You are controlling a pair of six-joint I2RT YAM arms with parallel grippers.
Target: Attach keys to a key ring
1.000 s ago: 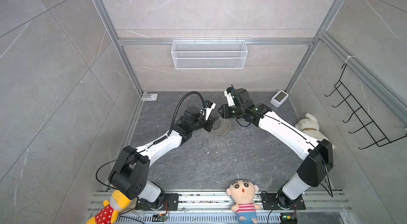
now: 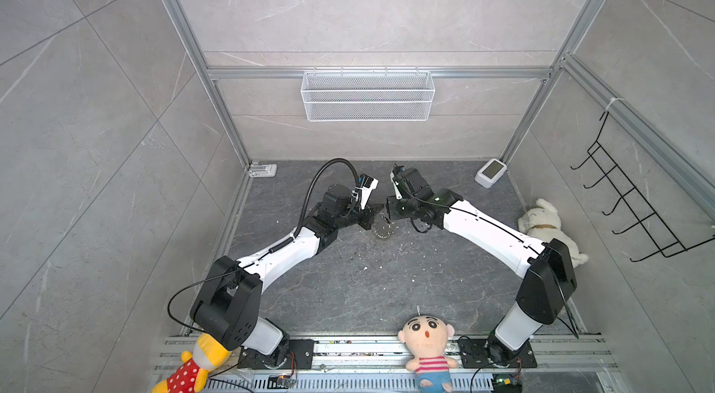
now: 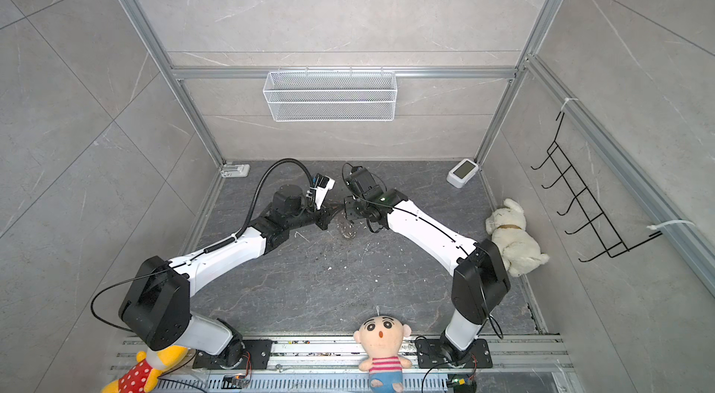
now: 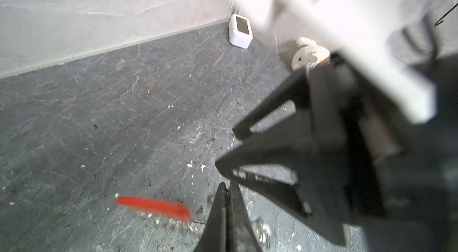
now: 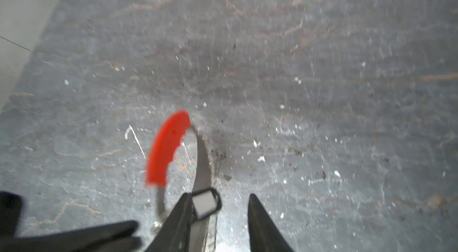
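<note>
My left gripper is shut; a thin wire runs to it from a blurred red piece (image 4: 152, 207), and whether it is gripped is unclear. Small metal bits show beneath. My right gripper stands part open at the bottom of the right wrist view, behind the red piece (image 5: 167, 147), where a blurred grey metal piece crosses near its left finger; nothing clearly gripped. In the top views the two grippers meet mid-table, over a small shiny cluster (image 2: 383, 227), probably chain or keys, too small to tell.
A white device (image 2: 491, 172) stands at the back right, a plush toy (image 2: 543, 221) by the right wall, a power strip (image 2: 262, 170) at the back left. A wire basket (image 2: 366, 99) hangs on the back wall. The front of the table is mostly clear.
My right arm has moved left and a little down, closer to the left gripper. The left arm is almost still. The shiny cluster looks narrower and partly covered.
</note>
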